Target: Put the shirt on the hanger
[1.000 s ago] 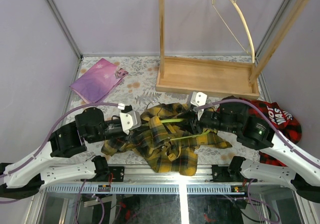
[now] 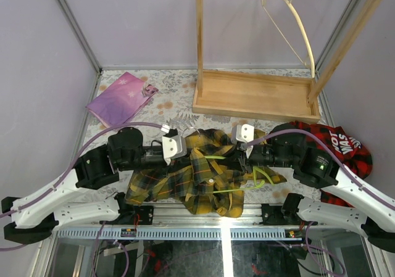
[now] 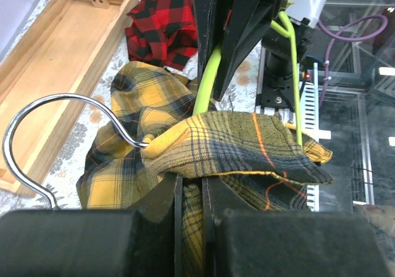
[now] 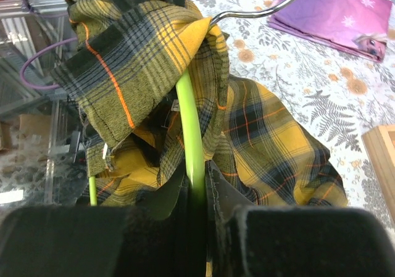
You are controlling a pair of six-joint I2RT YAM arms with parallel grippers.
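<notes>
A yellow-green plaid shirt (image 2: 213, 194) lies bunched at the front middle of the table. Inside its folds is a lime-green hanger (image 4: 191, 126); one bare end sticks out, and its metal hook (image 3: 74, 97) pokes out past the cloth. In the left wrist view my left gripper is shut on a fold of the shirt beside the hook. Close on the other side, my right gripper is shut on the hanger's bare arm. How far the cloth reaches along the hidden shoulder cannot be told.
A wooden rack (image 2: 256, 95) with a pale hanger (image 2: 299, 27) stands at the back right. A purple folded cloth (image 2: 122, 98) lies at the back left, and a red-black checked garment (image 2: 336, 147) sits at the right. The table's middle back is clear.
My left gripper has moved right, closer to the right gripper. Over the second, the hanger has turned somewhat, and its lower green loop shows more at the right. The right gripper has shifted only slightly.
</notes>
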